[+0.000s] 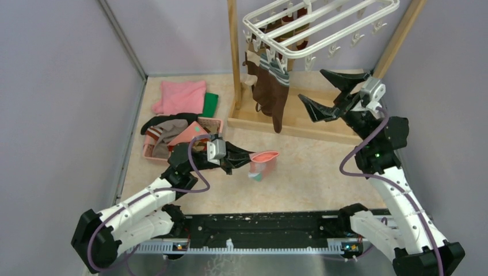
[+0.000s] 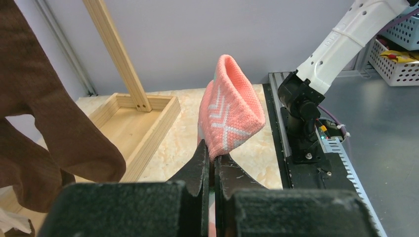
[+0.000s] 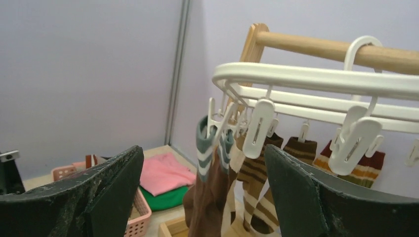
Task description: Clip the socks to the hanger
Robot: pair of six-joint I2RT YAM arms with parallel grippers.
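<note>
A pink sock with a white pattern (image 2: 230, 111) stands up from between the fingertips of my left gripper, which is shut on its edge. From above, the same sock (image 1: 264, 163) hangs with its mouth opened out, over the middle of the table. My right gripper (image 1: 311, 93) is wide open and empty, below the front of the white hanger (image 1: 299, 53). In the right wrist view a hanger clip (image 3: 259, 128) shows beyond the gap between its fingers. A brown sock with grey-blue stripes (image 1: 270, 92) hangs from clips at the hanger's front left corner.
More striped socks (image 3: 300, 149) hang farther back on the hanger. Wooden posts (image 1: 235, 52) flank it. A pink basket (image 1: 151, 150) of socks stands at left, with pink cloth (image 1: 179, 98) and green cloth (image 1: 210, 104) behind. The table's front right is clear.
</note>
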